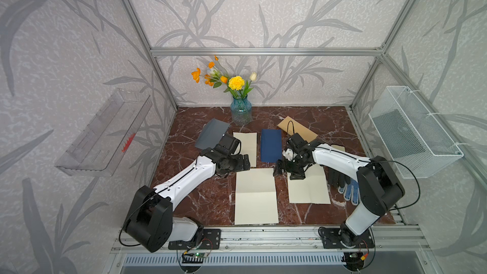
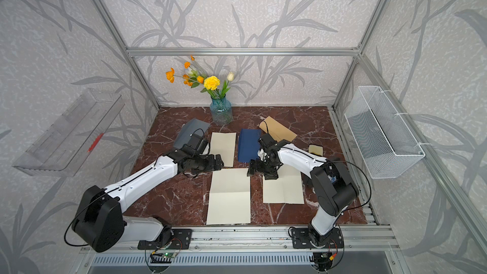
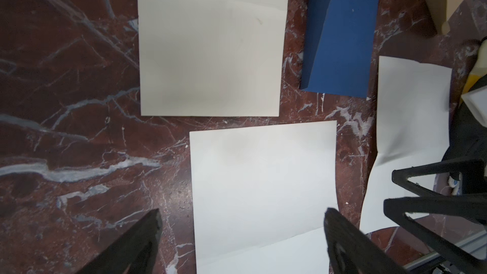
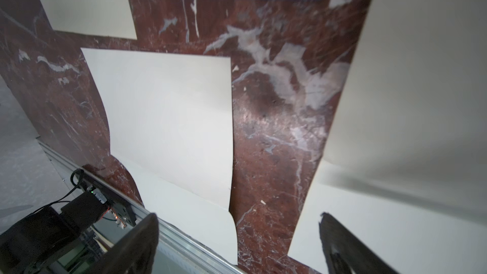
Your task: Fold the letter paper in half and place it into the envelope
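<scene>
A cream letter paper (image 1: 256, 198) lies front centre with a crease across its middle. To its right another creased sheet (image 1: 309, 190) lies flat, partly under my right arm. Behind the front sheet is a smaller cream paper (image 3: 210, 61). The blue envelope (image 1: 271, 144) lies beside that, one edge lifted in the left wrist view. My left gripper is open above the front sheet's far left corner, nothing between its fingers. My right gripper is open above the gap between the two creased sheets, and also empty.
A kraft envelope (image 1: 296, 128) and a grey one (image 1: 212, 133) lie at the back. A vase of flowers (image 1: 241, 109) stands behind them. Gloves (image 1: 350, 190) lie at the right edge. Bare marble (image 1: 197, 205) shows at the front left.
</scene>
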